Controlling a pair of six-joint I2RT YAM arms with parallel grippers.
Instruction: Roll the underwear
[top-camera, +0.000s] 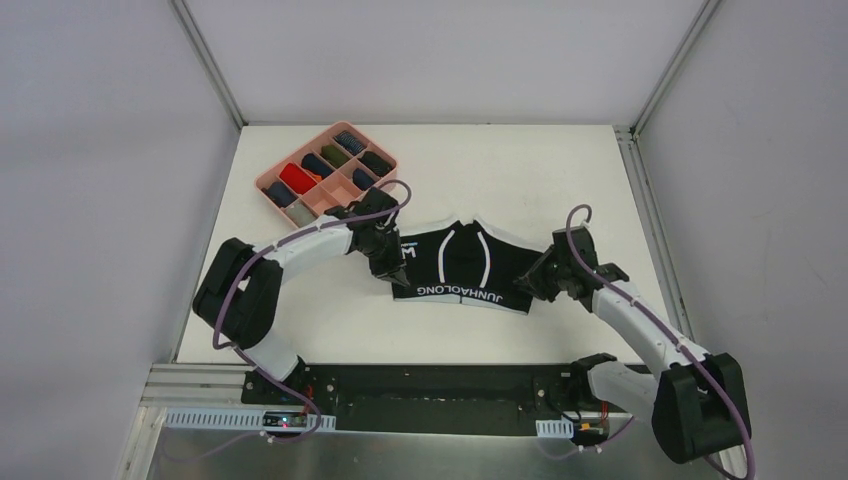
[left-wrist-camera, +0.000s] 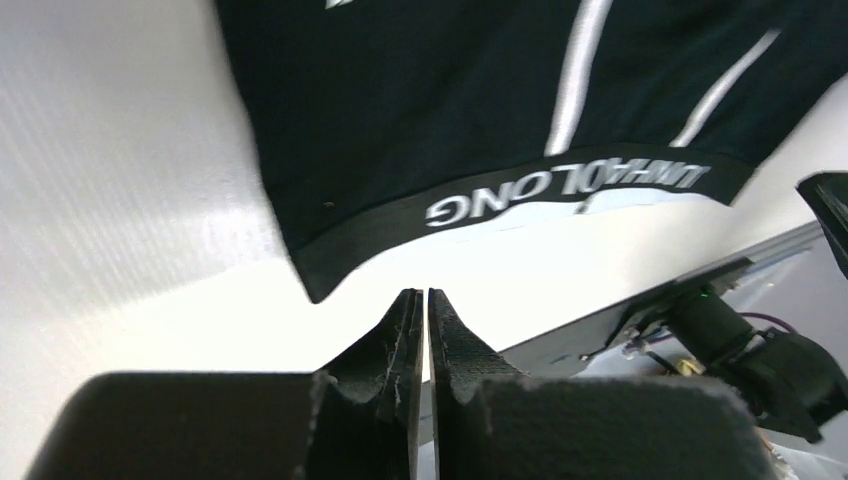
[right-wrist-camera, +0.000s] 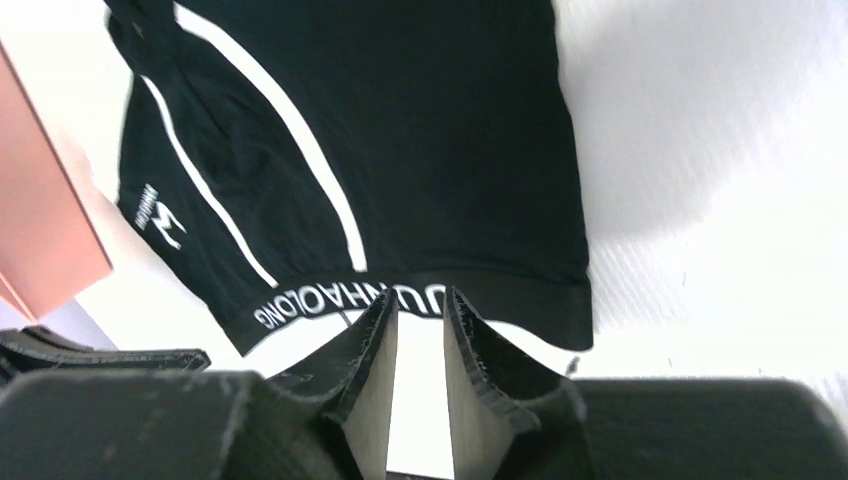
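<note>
Black underwear (top-camera: 462, 262) with white stripes and a lettered waistband lies spread flat on the white table, waistband toward the front. My left gripper (top-camera: 398, 278) hangs over its left end; in the left wrist view its tips (left-wrist-camera: 424, 298) are shut with nothing showing between, just off the waistband corner. My right gripper (top-camera: 530, 284) is over the right end; in the right wrist view its fingers are slightly parted (right-wrist-camera: 420, 305), above the waistband (right-wrist-camera: 520, 300), holding nothing visible.
A pink compartment box (top-camera: 335, 195) of rolled garments, some compartments empty, sits at the back left, behind my left arm. The back right and front of the table (top-camera: 520, 170) are clear.
</note>
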